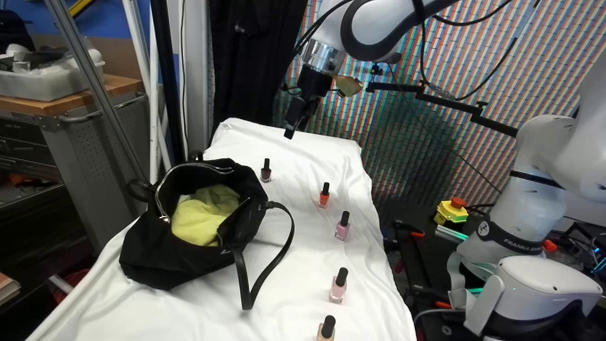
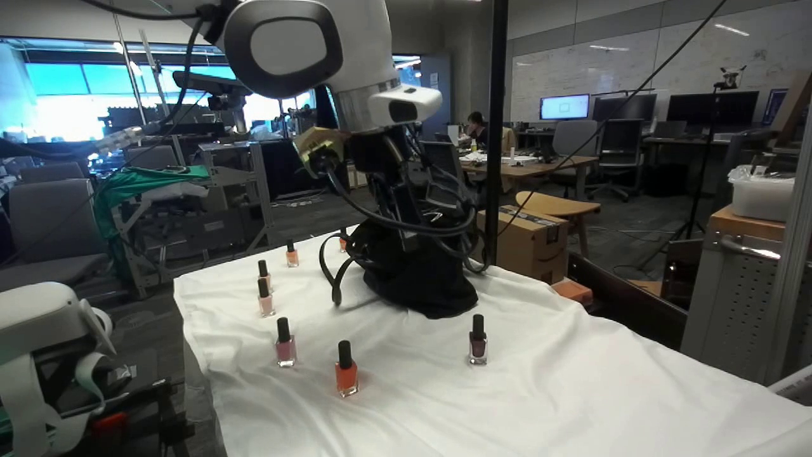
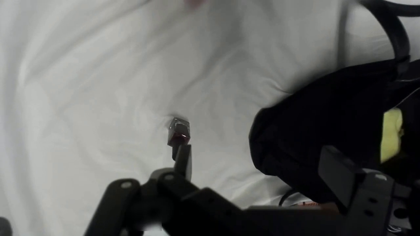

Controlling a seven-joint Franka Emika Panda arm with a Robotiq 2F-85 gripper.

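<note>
My gripper [image 1: 295, 122] hangs above the far end of the white-covered table, open, with nothing between its widely spaced fingers. Below it, a dark plum nail polish bottle [image 3: 179, 131] with a black cap stands on the cloth, its cap partly hidden by one finger in the wrist view. That dark bottle [image 1: 265, 170] is right beside the back of an open black handbag [image 1: 182, 258], in which yellow cloth [image 1: 207, 213] shows. An orange-red bottle [image 1: 324, 197], a mauve one [image 1: 342, 228] and a pale pink one [image 1: 337, 291] stand along the table's right side.
A peach bottle [image 1: 325, 335] is cut off at the bottom edge. More bottles, including an orange one [image 2: 292, 256], stand farther along the cloth. The bag's strap [image 1: 284, 250] loops onto the table. Bare cloth lies around the dark bottle on its far side.
</note>
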